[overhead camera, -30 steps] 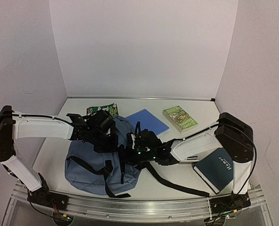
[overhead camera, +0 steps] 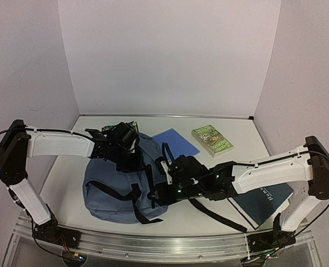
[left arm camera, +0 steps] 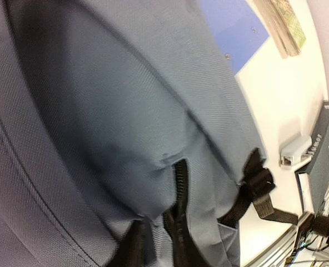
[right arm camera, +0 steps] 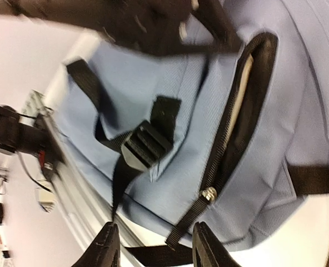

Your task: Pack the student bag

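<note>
The blue-grey bag (overhead camera: 111, 175) lies at the left of the table, with its zipped opening (right arm camera: 243, 105) showing a dark gap in the right wrist view. Over its upper middle, my left gripper (overhead camera: 136, 168) appears shut on a fold of the bag's cloth; that fold (left arm camera: 148, 236) runs between its blurred fingers. At the bag's right side is my right gripper, fingers spread, with a black strap (right arm camera: 159, 255) passing beneath or between them. A blue folder (overhead camera: 175, 143), a green book (overhead camera: 212, 139) and a dark book (overhead camera: 267, 201) lie to the right.
A white stapler (left arm camera: 295, 152) sits beside the dark book. Another green item (overhead camera: 132, 125) peeks out behind the left arm. A loose strap (overhead camera: 217, 215) stretches across the front of the table. Clear tabletop lies between the green book and the dark book.
My left gripper and the bag have shifted slightly right and toward the back. The right gripper has come lower, toward the front, while its arm's elbow swung right.
</note>
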